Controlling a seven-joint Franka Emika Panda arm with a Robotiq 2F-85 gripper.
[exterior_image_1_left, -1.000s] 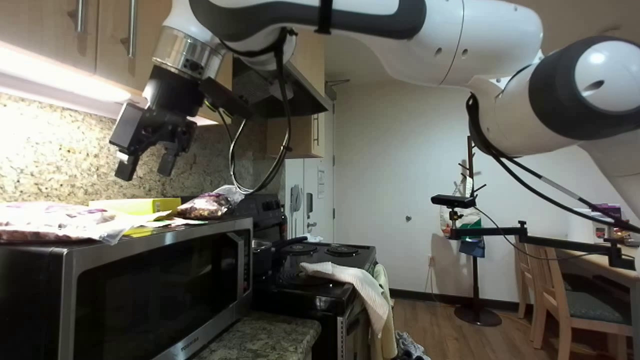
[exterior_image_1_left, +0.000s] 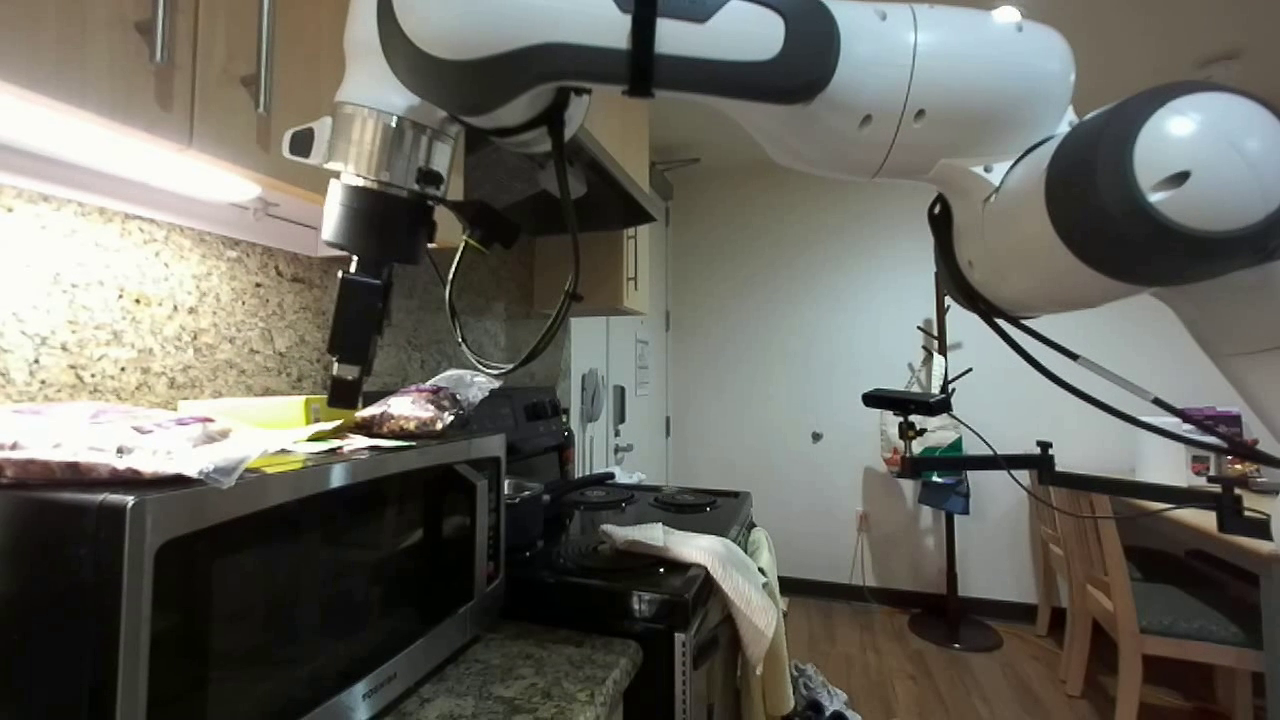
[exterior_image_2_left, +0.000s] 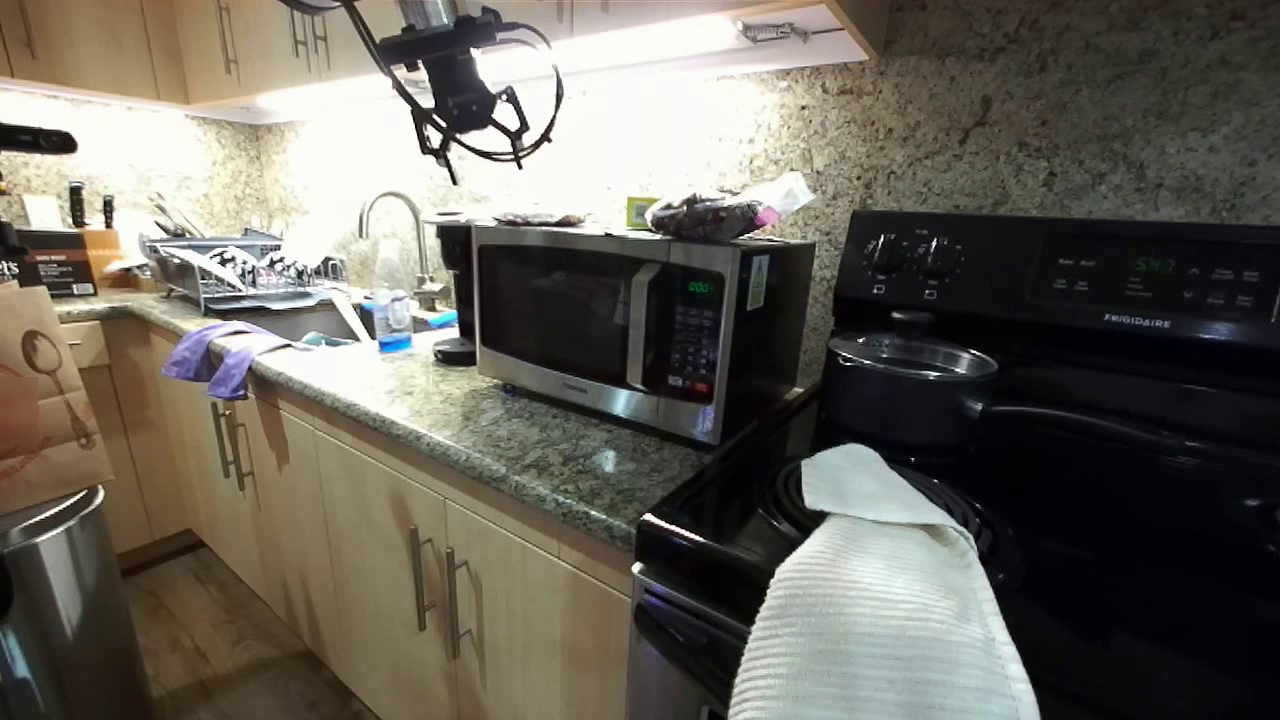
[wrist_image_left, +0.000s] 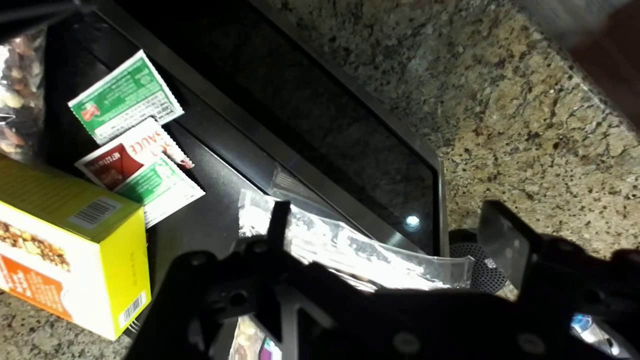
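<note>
My gripper (exterior_image_1_left: 344, 394) (exterior_image_2_left: 486, 169) points down above the microwave (exterior_image_1_left: 324, 564) (exterior_image_2_left: 576, 312). Its two fingers are spread apart with nothing held between them, and in the wrist view they straddle the clear edge of a plastic bag (wrist_image_left: 360, 252) lying lower down. Sauce packets (wrist_image_left: 129, 99) lie on the microwave top beside a yellow box (wrist_image_left: 123, 264). A bag of nut mix (wrist_image_left: 18, 99) (exterior_image_1_left: 414, 406) rests at the stove end. Much of the nearer plastic bag is hidden behind the gripper in the wrist view.
Cabinets (exterior_image_1_left: 228, 72) hang above the microwave. To its right stands the stove, with a lidded pot (exterior_image_2_left: 906, 390) and a white towel (exterior_image_2_left: 882, 600) on it. Granite counter (exterior_image_2_left: 504, 444) runs clear along the microwave's front.
The gripper has come lower and swung from a tilted to a more upright pose, turning about its wrist so exterior view 1 now sees it edge-on. The items on the microwave look unmoved.
</note>
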